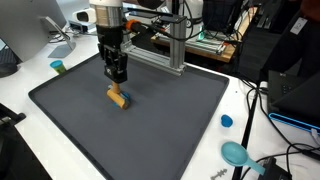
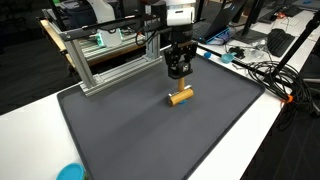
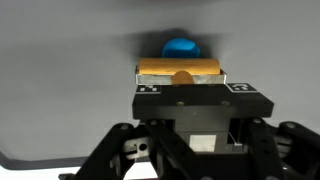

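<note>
A light wooden mallet-like piece has a thick cylindrical head [image 2: 181, 98] lying crosswise and a short handle [image 2: 182, 84] rising from it. My gripper [image 2: 181, 76] is directly above, shut on the handle's upper part. From the wrist view, the wooden head [image 3: 165, 66] stretches sideways just beyond the gripper, with the handle's round end between the fingers. A small blue thing [image 3: 181, 47] shows past the head; whether the two touch is unclear. In the first exterior view the wooden piece [image 1: 118, 97] is at or just above the dark tabletop.
Wide bare tabletop [image 1: 160, 120] surrounds the piece. A blue-topped container [image 1: 58, 67] stands at the far left corner. To the right, off the dark surface, are a blue cup [image 1: 227, 121] and a turquoise bowl-like object [image 1: 236, 154]. A metal rack [image 2: 125, 72] stands behind.
</note>
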